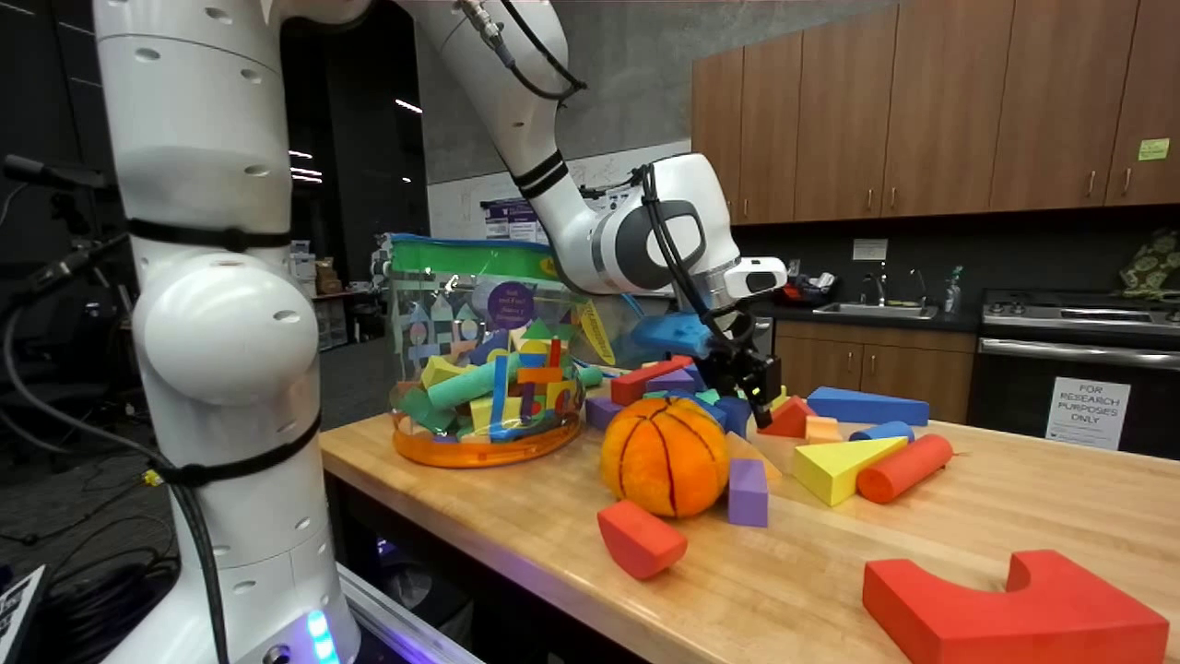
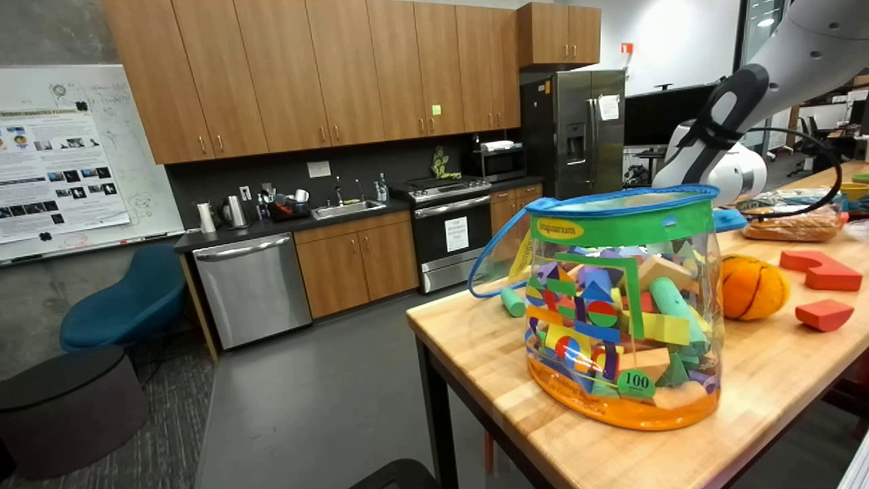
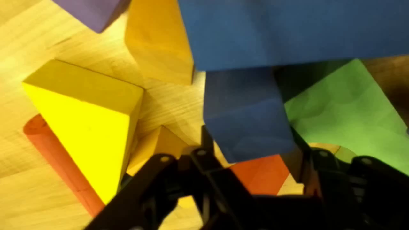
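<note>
In the wrist view my gripper has its fingers apart on either side of a small blue block (image 3: 247, 118). Both fingertips reach close to the block's sides; whether they press on it I cannot tell. A larger blue block (image 3: 299, 32) overlaps its top edge. Beneath and between the fingers shows a red block (image 3: 262, 174). Seen from exterior view 1, the gripper (image 1: 755, 411) points down into the block pile behind the orange pumpkin-like ball (image 1: 666, 456), beside the red triangular block (image 1: 790, 419). The blue block between the fingers is hard to make out there.
A yellow wedge (image 3: 90, 115), an orange block (image 3: 159, 42) and a green block (image 3: 352, 111) crowd round the gripper. The clear bag (image 2: 623, 204) of blocks stands at the table's end. A red notched block (image 1: 1012, 614) lies in front, with bare tabletop (image 1: 796, 575) beside it.
</note>
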